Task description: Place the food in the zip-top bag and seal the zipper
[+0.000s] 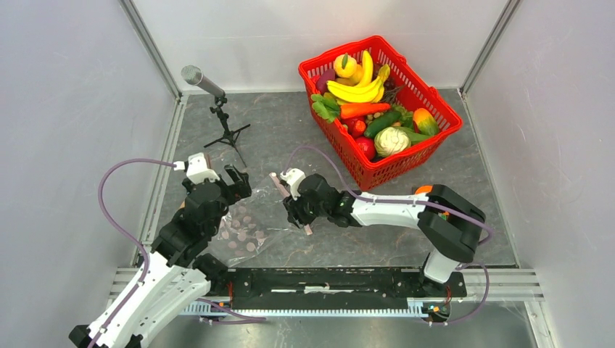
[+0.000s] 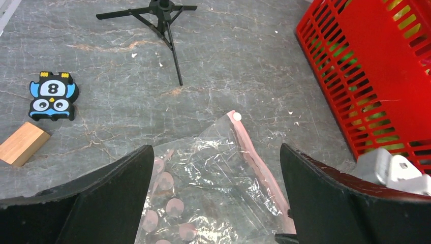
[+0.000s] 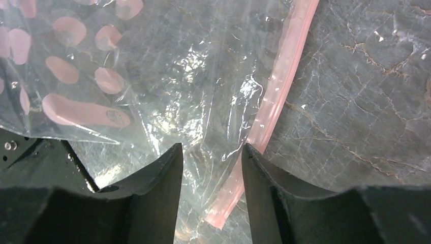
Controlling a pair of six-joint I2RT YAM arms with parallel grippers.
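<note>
A clear zip bag (image 1: pixel 250 232) with pink dots lies flat at the front left of the mat, its pink zipper strip (image 2: pixel 252 155) along the right edge. My left gripper (image 1: pixel 237 181) hangs open above the bag's left side, empty. My right gripper is over the zipper end of the bag (image 3: pixel 193 61), fingers part open, apparently nothing held between them. The food, toy bananas (image 1: pixel 355 90), carrot, cucumber and several other fruits and vegetables, sits in a red basket (image 1: pixel 417 156) at the back right.
A microphone stand (image 1: pixel 228 134) is at the back left. An owl figure (image 2: pixel 53 96) and wooden block (image 2: pixel 23 145) lie at the left. An orange object (image 1: pixel 423 190) is partly hidden by the right arm. Bare mat (image 2: pixel 228 56) lies between stand and basket.
</note>
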